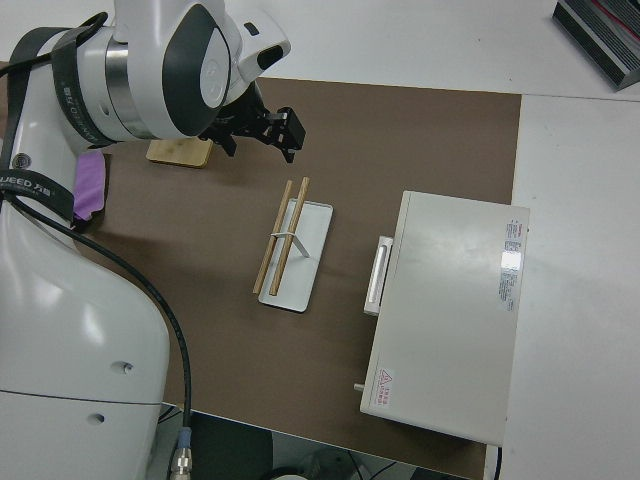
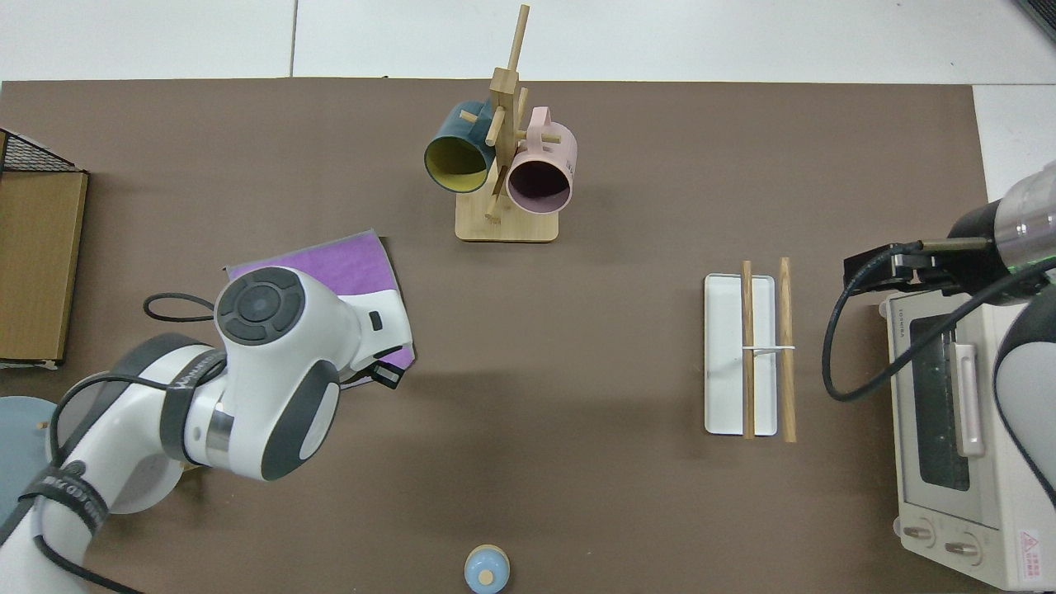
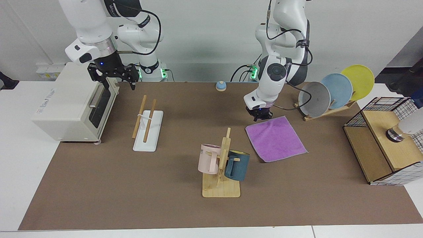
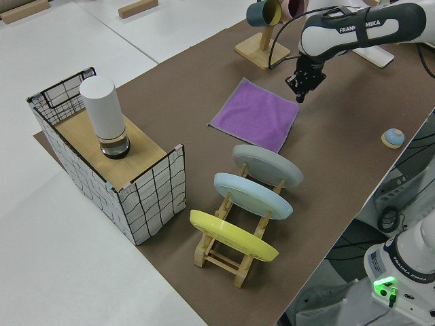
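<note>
One arm's black gripper (image 3: pixel 258 117) hangs just over the near part of a purple cloth (image 3: pixel 276 138), low above the mat; in the top view its white housing covers much of that cloth, and whether the gripper is open or shut is unclear. The other arm's black gripper (image 3: pixel 119 79) is raised over the edge of the white toaster oven; it is open.
A mug tree (image 3: pixel 220 190) holds pink and blue mugs. A plate rack with grey (image 3: pixel 315 99), blue and yellow plates stands beside a wire shelf (image 3: pixel 376 154). A white board (image 3: pixel 144 144) with wooden sticks and a small blue round object (image 3: pixel 220 85) lie on the mat.
</note>
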